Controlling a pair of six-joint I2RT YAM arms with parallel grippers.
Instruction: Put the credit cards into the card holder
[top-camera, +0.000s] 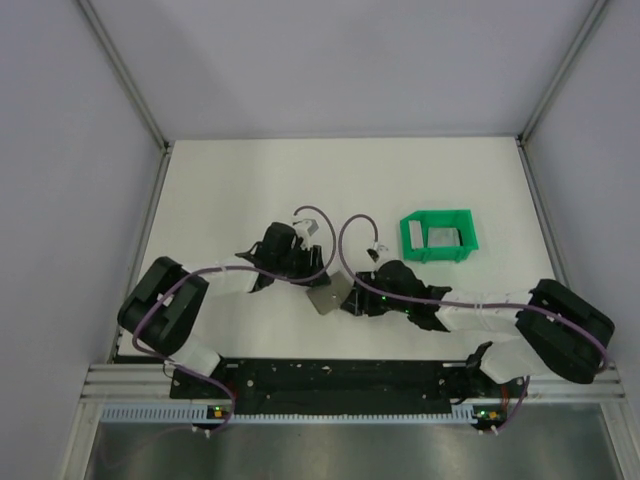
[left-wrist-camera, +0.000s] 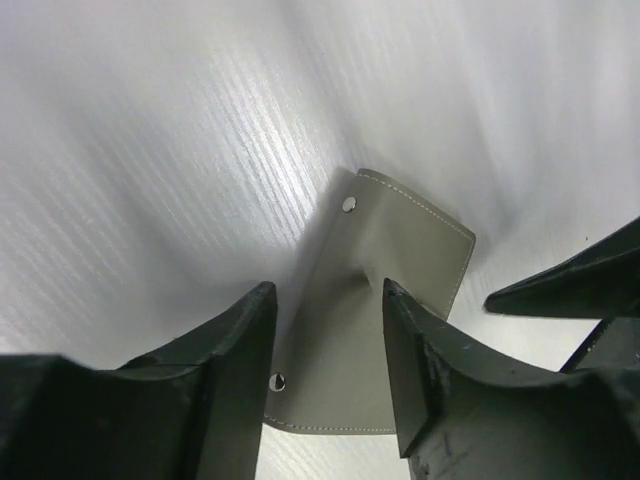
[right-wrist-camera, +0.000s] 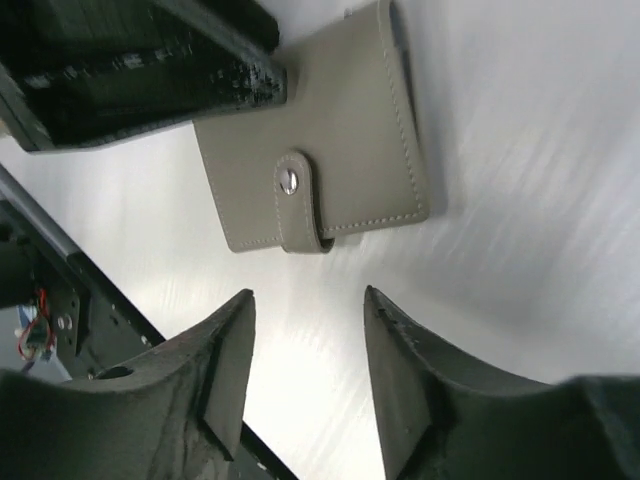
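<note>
The card holder (top-camera: 327, 295) is a flat grey-brown case lying between my two arms near the front middle of the table. In the left wrist view its stitched edges and two snaps show. My left gripper is over it, fingers apart, the case's surface visible in the gap. The right wrist view shows the holder's strap with a snap (right-wrist-camera: 290, 182) beyond my right gripper, which stands open with nothing between its fingers. A dark finger of the left gripper covers part of the holder there. No card shows clearly in the holder.
Back right of the right arm stands a green tray (top-camera: 470, 250) with pale flat pieces (top-camera: 445, 237) in separate compartments; they look like cards. The table's far part (top-camera: 340, 170) is clear. Both grippers are very close together.
</note>
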